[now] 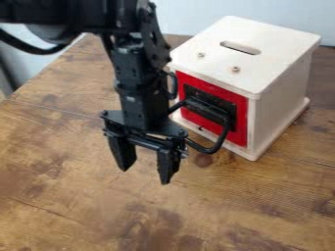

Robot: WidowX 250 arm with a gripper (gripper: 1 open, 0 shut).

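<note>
A black gripper (143,162) hangs open above the wooden table, left of and in front of a pale wooden box (269,103), with nothing visible between its fingers. The box has a slot in its top and a red front panel (190,82) with a black fitting (211,106). A black bent bar or tube (206,148) runs from that fitting toward the gripper, partly hidden behind it.
The wooden table (78,196) is clear at the left and in the foreground. A pale wall stands behind the table.
</note>
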